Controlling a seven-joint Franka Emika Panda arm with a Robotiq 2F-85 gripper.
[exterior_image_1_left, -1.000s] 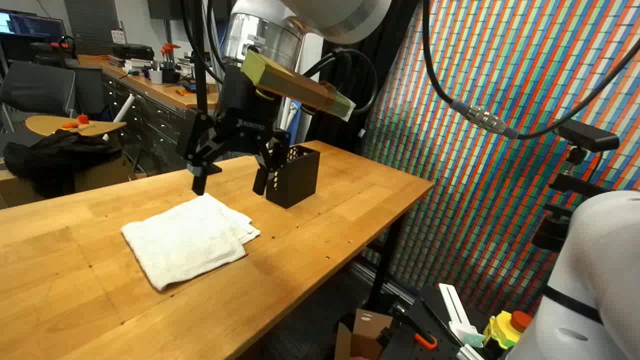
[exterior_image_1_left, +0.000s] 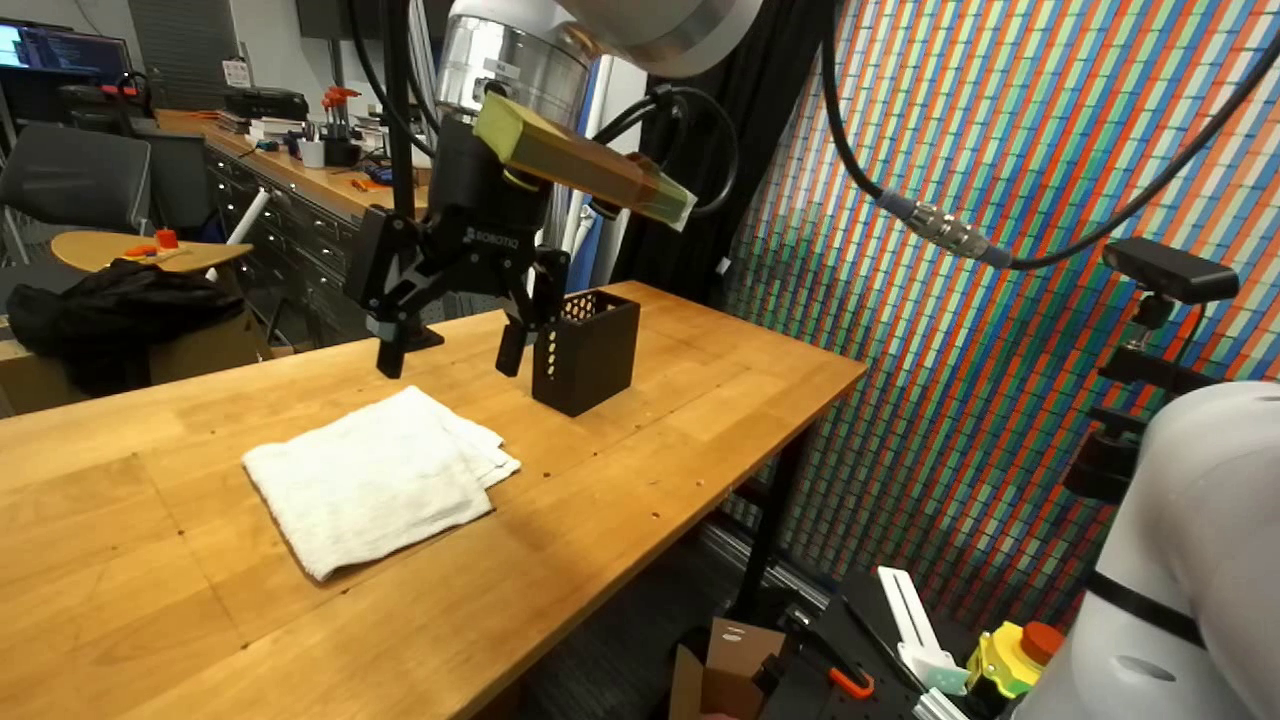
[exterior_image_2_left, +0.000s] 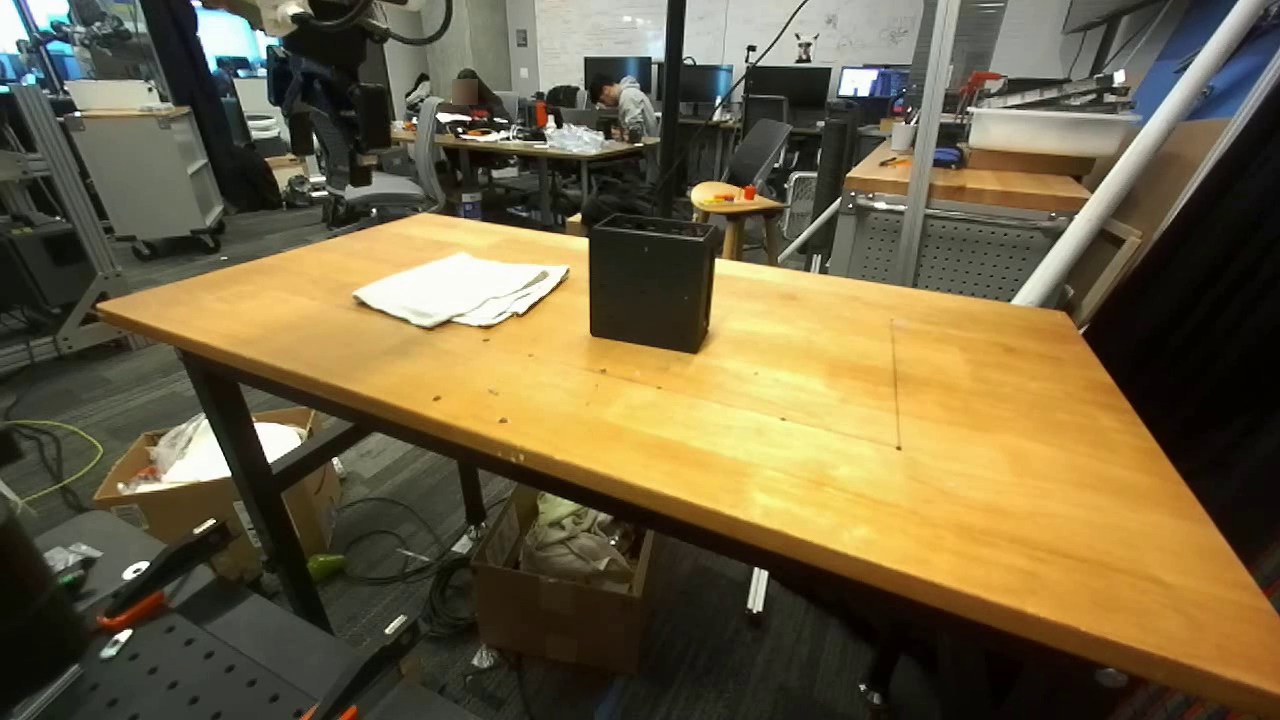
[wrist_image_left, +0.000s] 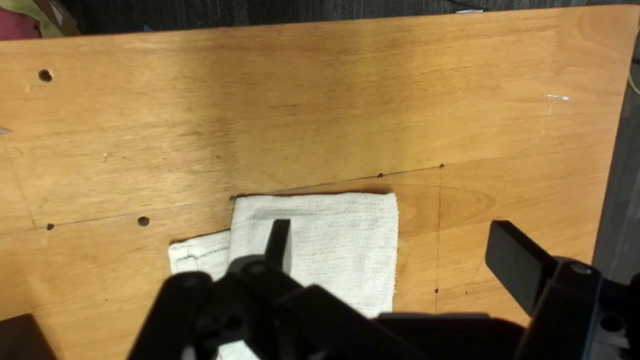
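A folded white cloth (exterior_image_1_left: 372, 486) lies flat on the wooden table, and in exterior view 2 the same cloth (exterior_image_2_left: 453, 289) is left of the black box. Above the table hangs my gripper (exterior_image_1_left: 449, 360), open with nothing between its fingers. In the wrist view the gripper spans the cloth's right part: one finger is over the cloth (wrist_image_left: 342, 240), the other over bare wood to its right. Part of the cloth is hidden behind the gripper there. From exterior view 2, the gripper (exterior_image_2_left: 336, 126) appears at the top left, clear of the table.
A black perforated box (exterior_image_1_left: 588, 354) stands upright on the table near the cloth; its corner (wrist_image_left: 24, 339) shows at the wrist view's lower left. Free table surface (exterior_image_2_left: 960, 408) extends to the right of the box in exterior view 2.
In exterior view 1 my gripper has shifted slightly left and up, staying open. The cloth and the black box have not moved.
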